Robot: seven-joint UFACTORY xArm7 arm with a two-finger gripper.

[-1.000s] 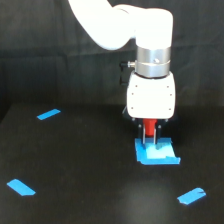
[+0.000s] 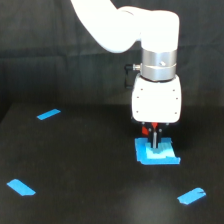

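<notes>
My gripper point(image 2: 155, 146) points straight down at the white square edged with blue tape point(image 2: 170, 160), at the right of the dark table. Its dark fingers reach the square's far part, or hang just above it. A small red thing point(image 2: 145, 130) shows beside and partly behind the fingers, below the white gripper body. Most of it is hidden, so I cannot tell whether it is held or whether the fingers are open.
Strips of blue tape lie flat at the far left point(image 2: 48, 114), near left point(image 2: 20, 187) and near right point(image 2: 191, 196). Between them the dark table point(image 2: 95, 165) is clear. A dark curtain point(image 2: 50, 60) hangs behind.
The arm has moved slightly right and lower, and the gripper appears turned. The red thing showed plainly between the two fingers before; now less of it is visible.
</notes>
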